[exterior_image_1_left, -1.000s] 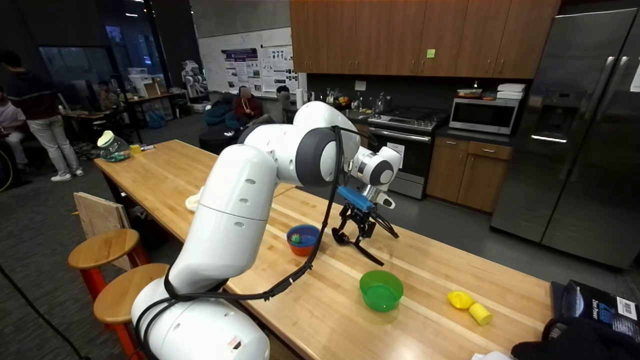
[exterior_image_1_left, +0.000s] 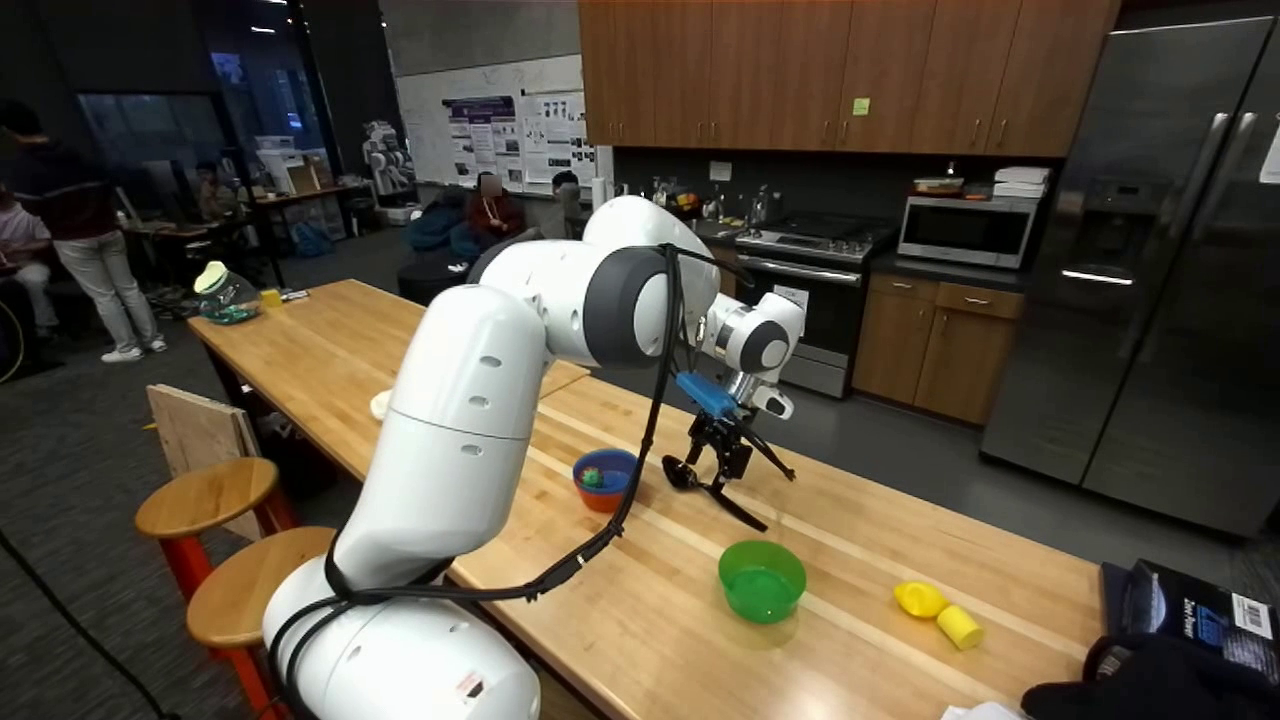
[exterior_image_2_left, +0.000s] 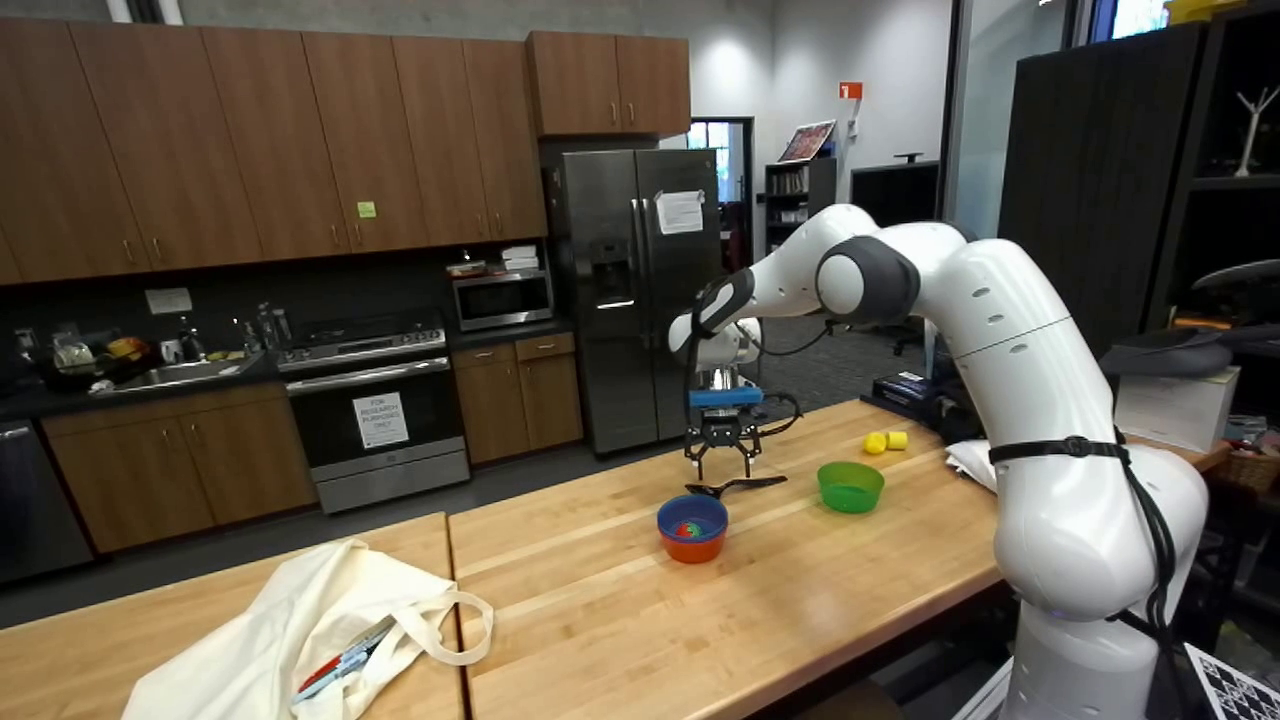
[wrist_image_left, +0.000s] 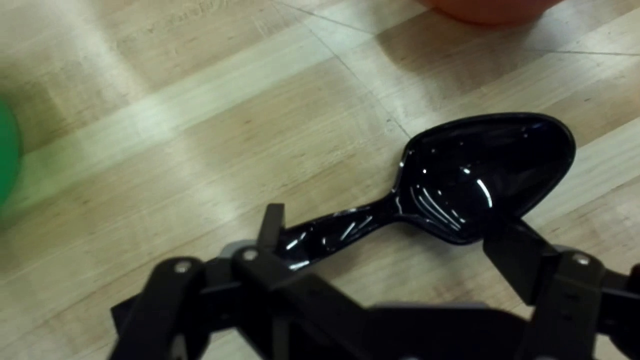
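A black spoon (wrist_image_left: 480, 174) lies on the wooden table, its bowl and neck clear in the wrist view. The handle runs to the lower left and disappears behind one finger (wrist_image_left: 273, 228) of my gripper. The fingers stand wide open above the spoon, with the other finger (wrist_image_left: 519, 255) overlapping the lower edge of the bowl. Whether either finger touches it, I cannot tell. In exterior view 2, the gripper (exterior_image_2_left: 722, 461) points down just behind the spoon (exterior_image_2_left: 734, 485).
A blue bowl (exterior_image_2_left: 692, 514) with a small red-and-green item sits in an orange-red bowl (exterior_image_2_left: 692, 550). On the spoon's other side are a green bowl (exterior_image_1_left: 763, 582), a yellow lemon (exterior_image_1_left: 920, 599) and a yellow cylinder (exterior_image_1_left: 960, 626). A cloth bag (exterior_image_2_left: 288, 636) covers the neighbouring table.
The arm's upper links have shifted slightly left in exterior view 1, and the cable by the gripper has moved. My gripper is almost where it was; the spoon and bowls look unmoved.
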